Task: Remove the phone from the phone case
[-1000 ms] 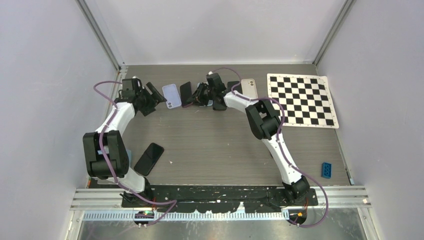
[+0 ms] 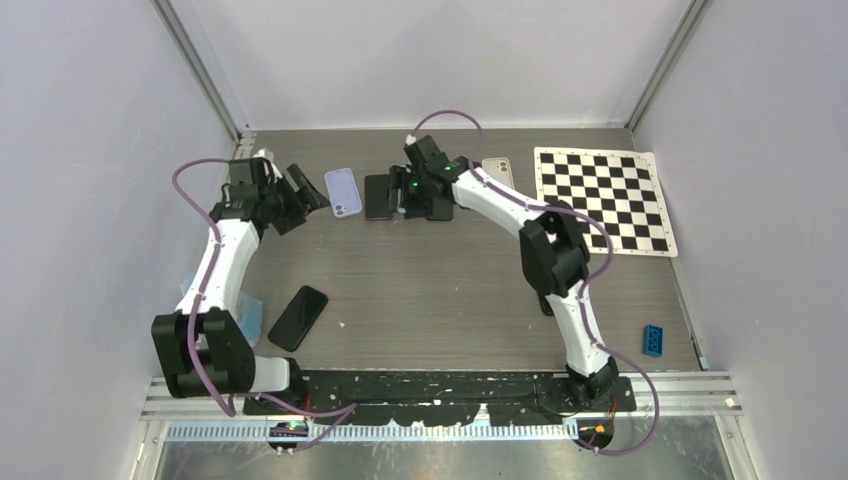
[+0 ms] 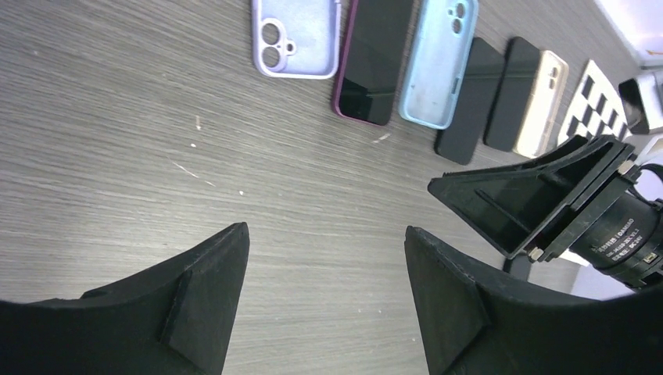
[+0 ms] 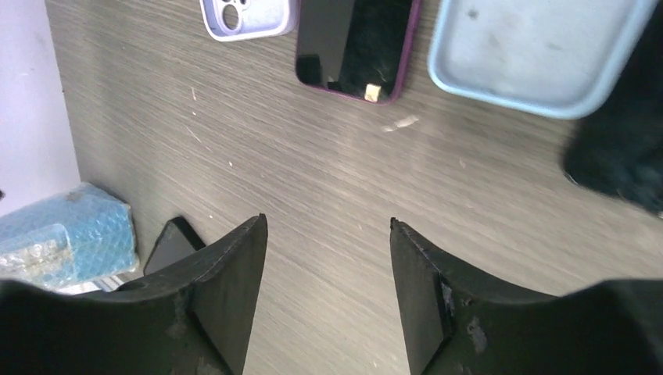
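A purple-rimmed phone (image 3: pixel 374 62) lies between a lavender case (image 3: pixel 295 58) and a light-blue case (image 3: pixel 430 78); the blue case is empty. My left gripper hangs open at the left of the row in the top view, nothing between its fingers. My right gripper is above the row, near the purple phone; in its wrist view the fingertips stand apart with only table visible between them.
Dark phones (image 3: pixel 467 101), a cream phone or case (image 2: pixel 497 172) and a checkerboard (image 2: pixel 605 200) are to the right. A dark phone (image 2: pixel 298 318) lies front left, a small blue block (image 2: pixel 652 340) front right. The middle of the table is clear.
My right gripper has risen off the row and come slightly toward the front. The phone between the cases now lies straighter. The left arm has shifted slightly leftward.
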